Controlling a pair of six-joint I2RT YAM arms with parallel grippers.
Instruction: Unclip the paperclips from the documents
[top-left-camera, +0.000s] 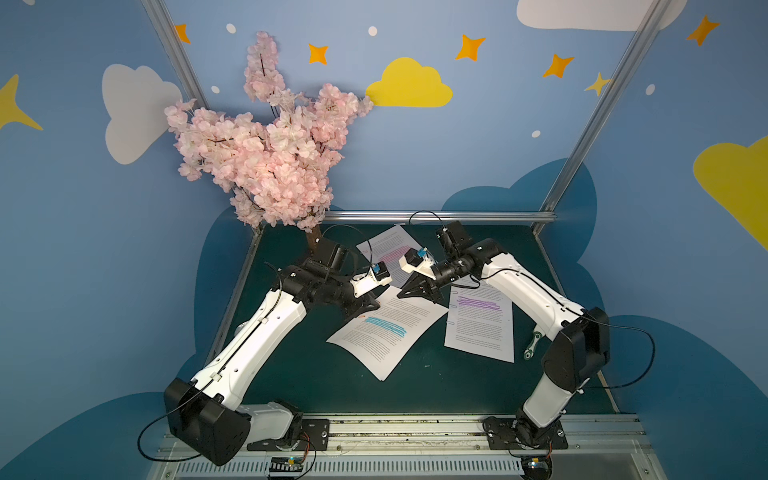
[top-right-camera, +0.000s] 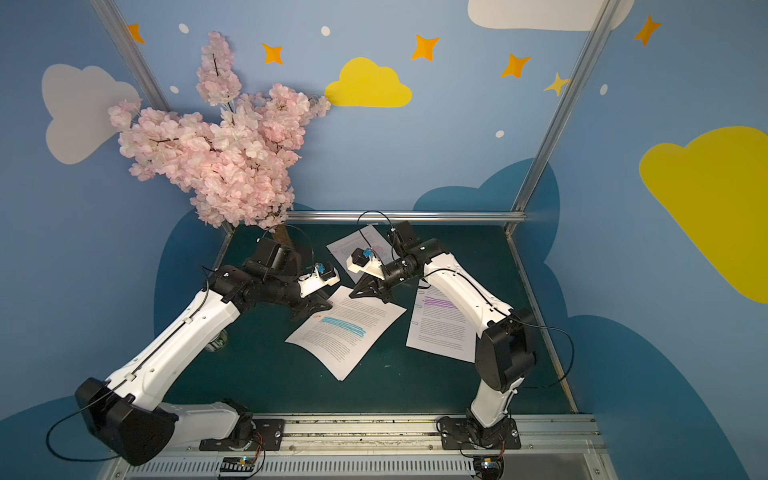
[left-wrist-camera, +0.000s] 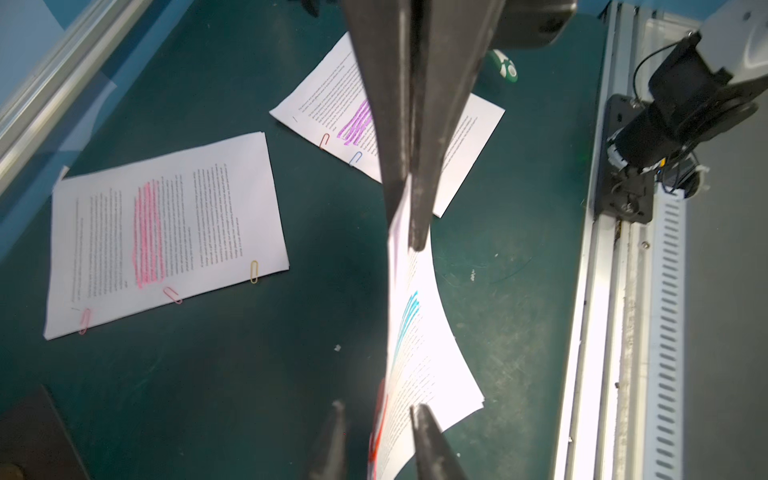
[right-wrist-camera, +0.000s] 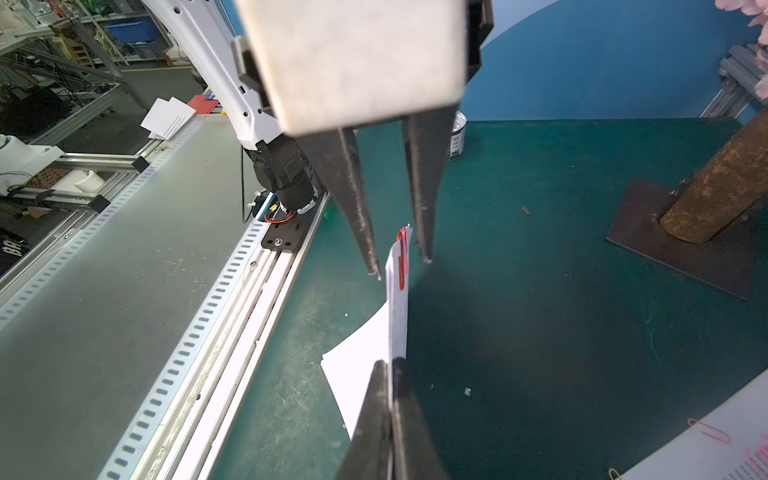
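A stack of pages with blue highlighting (top-left-camera: 386, 324) is lifted at its far edge. My right gripper is shut on that edge as a thin strip of paper between its fingers. At the edge's other end a red paperclip (right-wrist-camera: 402, 260) is clipped on. My left gripper is part open around this corner, its fingers apart, with the red paperclip (left-wrist-camera: 377, 424) between them, nearer one finger; no contact shows clearly. On the pink-highlighted document (left-wrist-camera: 188, 224) sit two pinkish clips and a yellow paperclip (left-wrist-camera: 254, 272). The purple-highlighted document (left-wrist-camera: 320, 112) carries a red paperclip (left-wrist-camera: 324, 141) and a blue paperclip (left-wrist-camera: 356, 158).
A blossom tree (top-left-camera: 268, 152) stands at the back left on a dark base (right-wrist-camera: 680, 232). Beyond the left gripper is a can (right-wrist-camera: 457, 136). A green-and-white tool (top-left-camera: 533, 342) lies by the purple-marked document. The front of the table is clear.
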